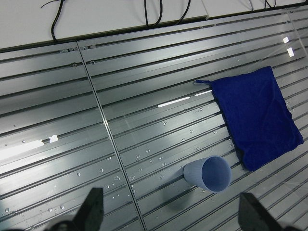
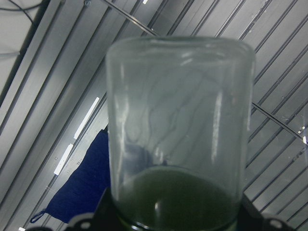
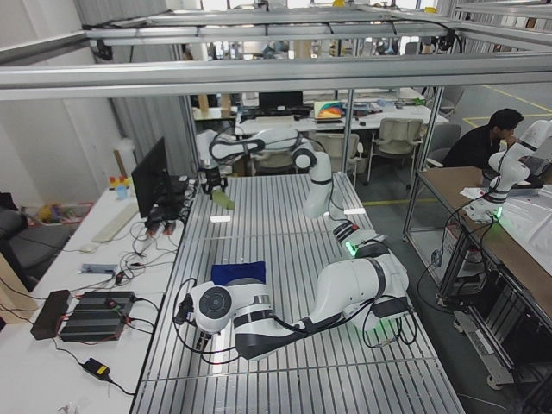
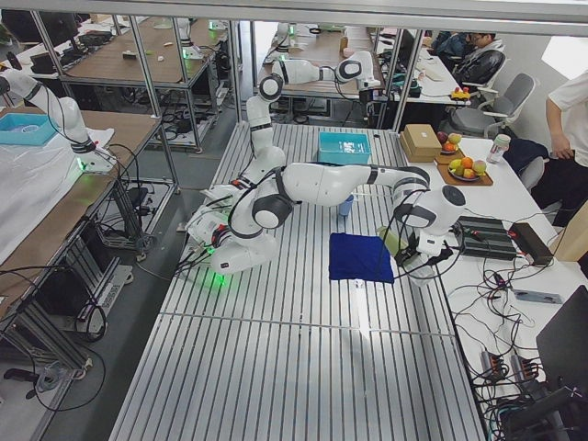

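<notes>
A blue cloth point(image 1: 255, 115) lies on the slatted metal table point(image 4: 285, 377), with a light blue cup point(image 1: 207, 174) on its side or upright beside it; I cannot tell which. My left gripper hangs above them in the left wrist view, its dark fingers wide apart with nothing between them. My right gripper fills the lower right wrist view with a translucent green-bottomed container point(image 2: 175, 130), shut on it; the container point(image 3: 222, 198) shows by that gripper at the far end in the camera left view.
A teal bin point(image 4: 344, 147) stands at one table end. Side desks hold a monitor point(image 3: 153, 177), cables, black boxes and a fruit plate point(image 4: 467, 175). Much of the slatted surface is clear. Water drops lie near the cup.
</notes>
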